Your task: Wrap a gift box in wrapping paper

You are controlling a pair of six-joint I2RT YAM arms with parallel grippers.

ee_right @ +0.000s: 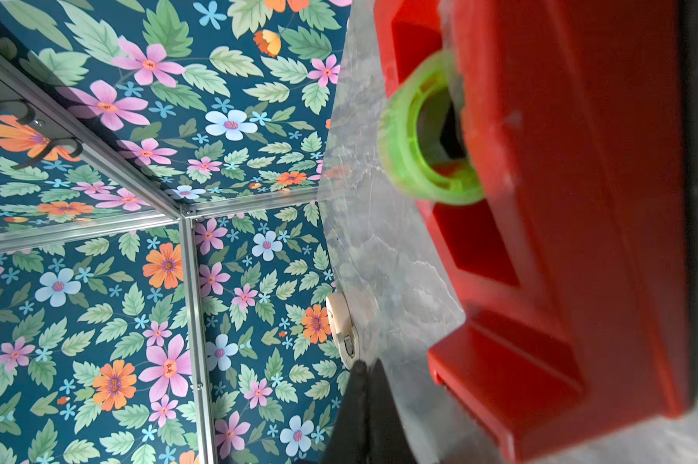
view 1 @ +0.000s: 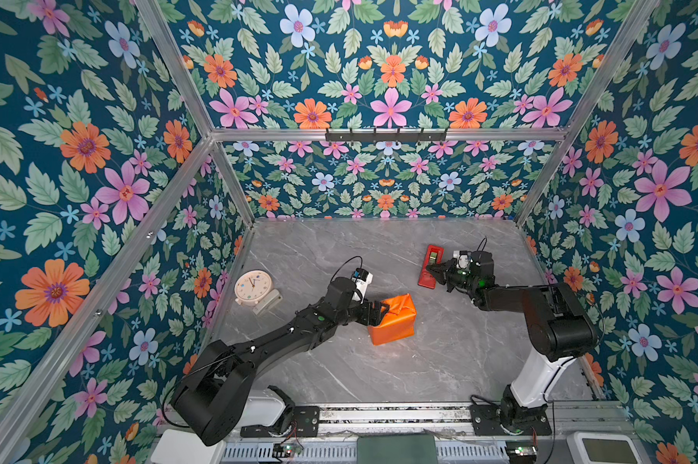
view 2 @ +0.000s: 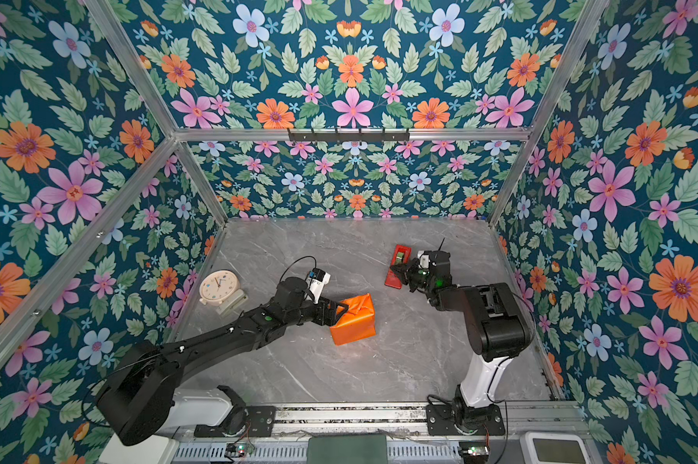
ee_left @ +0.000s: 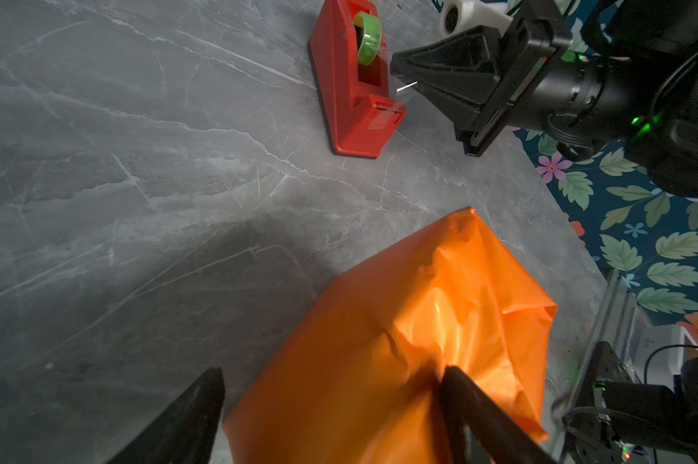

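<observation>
The gift box, wrapped in glossy orange paper, rests on the table with creased folds on top. My left gripper is open at the box, its fingers spread and one overlapping the paper in the left wrist view. A red tape dispenser carrying a green-cored roll stands farther back to the right. Beside the dispenser's cutting end is my right gripper, its fingers closed together. A thin bright sliver shows near its tips in the left wrist view; whether it is tape, I cannot tell.
A round clock stands at the table's left edge. Floral walls enclose the back and sides. Bare grey tabletop lies behind the box, and more is clear at the front right.
</observation>
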